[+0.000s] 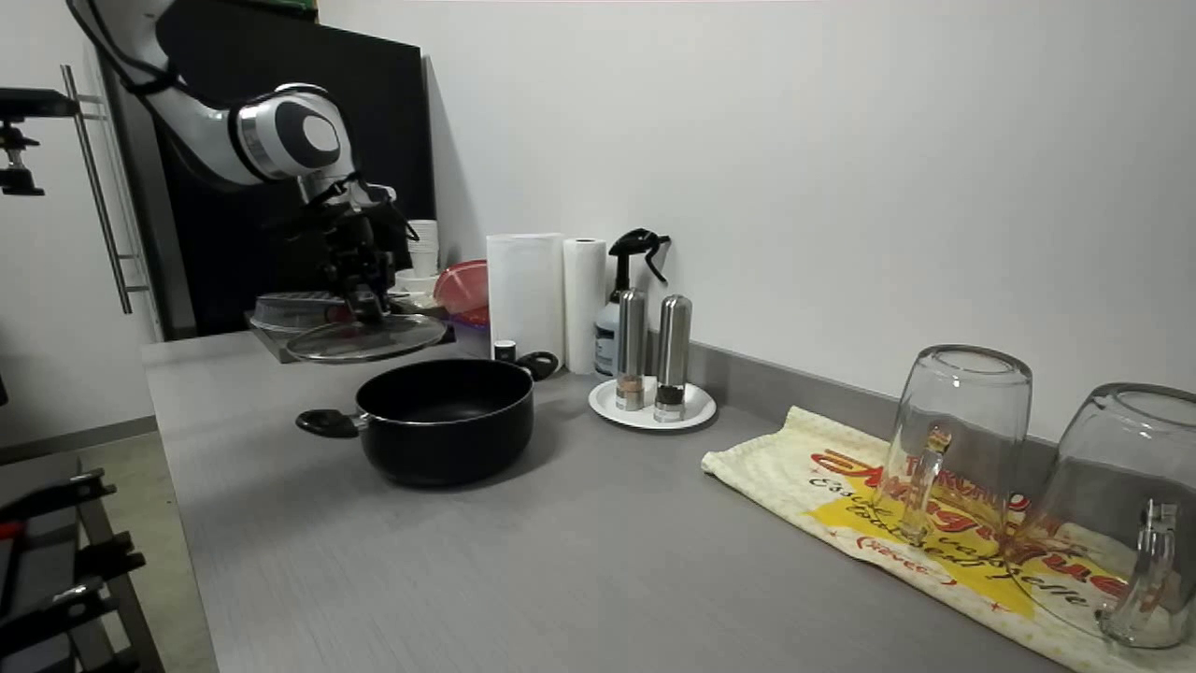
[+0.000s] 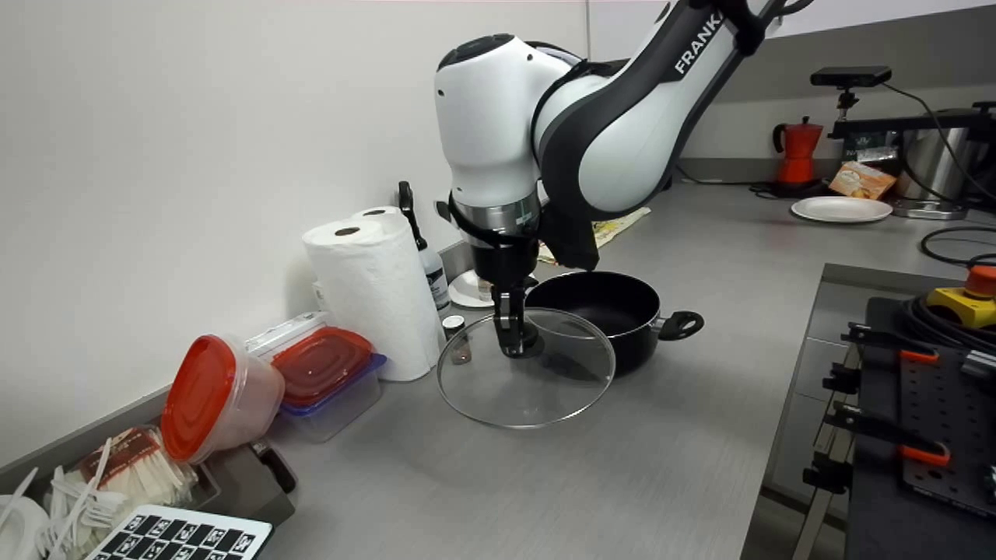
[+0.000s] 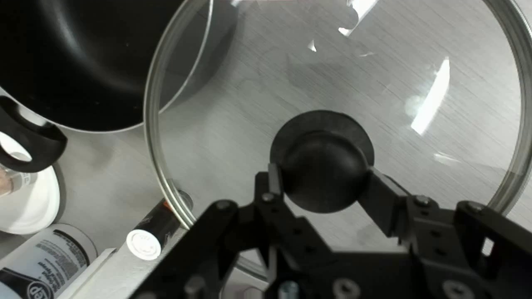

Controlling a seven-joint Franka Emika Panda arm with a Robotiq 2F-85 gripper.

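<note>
My gripper is shut on the round black knob (image 3: 324, 169) of a glass lid. The clear lid (image 2: 485, 397) with its metal rim hangs in the air above the counter, roughly level in exterior view 1. Beside it stands an open black pot (image 1: 448, 443) with two side handles; its inside looks empty. In the wrist view the lid's left edge overlaps the rim of the pot (image 3: 99, 74) from above, while most of the lid is over bare counter.
Close to the wall are a small spice jar (image 2: 454, 336), paper towel rolls (image 2: 373, 289) and a spray bottle (image 1: 607, 336). Two mills stand on a white plate (image 1: 706, 413). Plastic tubs (image 2: 322, 369) sit by the wall. Counter (image 2: 597, 485) in front is clear.
</note>
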